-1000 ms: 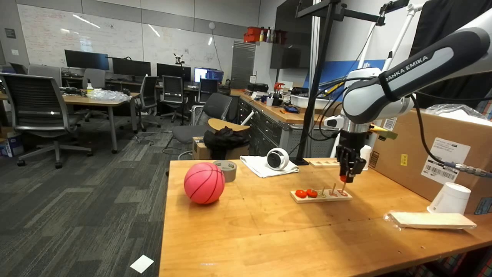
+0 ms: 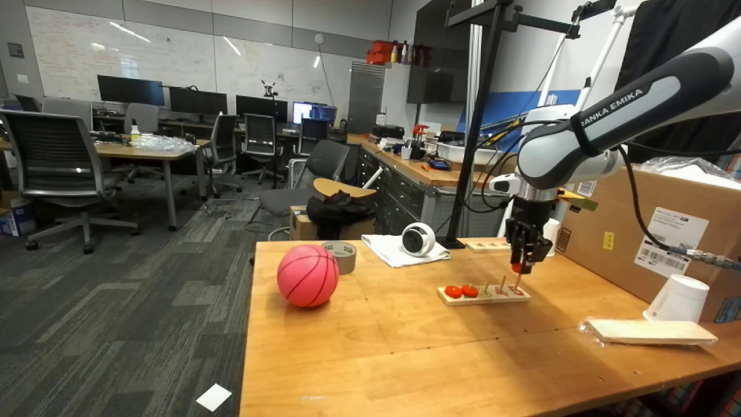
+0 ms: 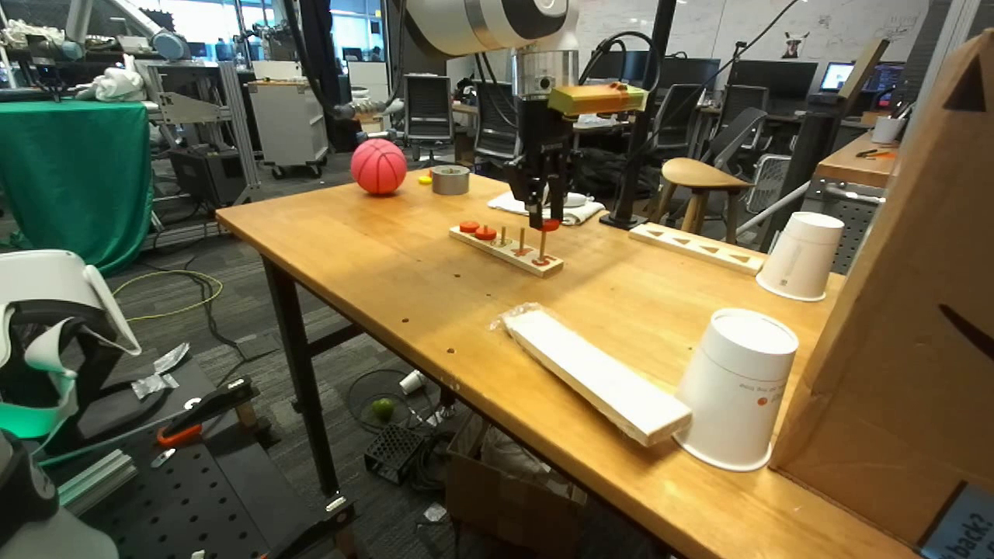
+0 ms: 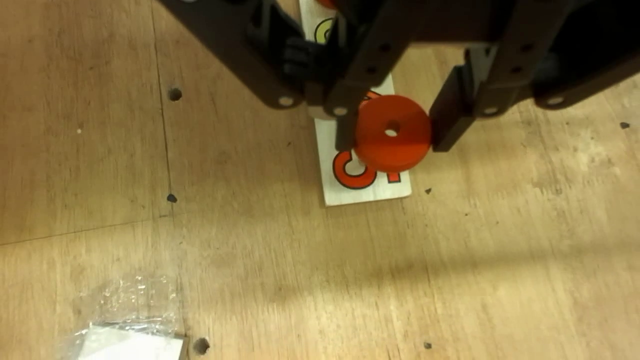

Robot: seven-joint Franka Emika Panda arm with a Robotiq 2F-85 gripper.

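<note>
A red disc with a centre hole [image 4: 393, 147] is pinched between the fingers of my gripper, which is shut on it. Below it lies a pale wooden peg board [image 3: 508, 250] printed with numbers. The held disc [image 3: 550, 225] hangs at about the top of the tallest end peg [image 3: 543, 244]; whether the peg has entered the hole I cannot tell. Two red discs [image 2: 452, 291] [image 2: 470, 291] rest at the board's other end. The pegs between, including a shorter one [image 2: 487, 288], stand bare. In exterior view 1, the gripper [image 2: 522, 270] points straight down.
A pink ball [image 2: 307, 275] and a tape roll [image 2: 341, 256] sit at the table's far end. White cups [image 3: 738, 391], a wrapped board [image 3: 596, 373] and a large cardboard box [image 2: 646, 222] stand on the box side. Bare table surrounds the peg board's front.
The gripper and the red disc have shifted very slightly. The peg board and the other discs have not moved.
</note>
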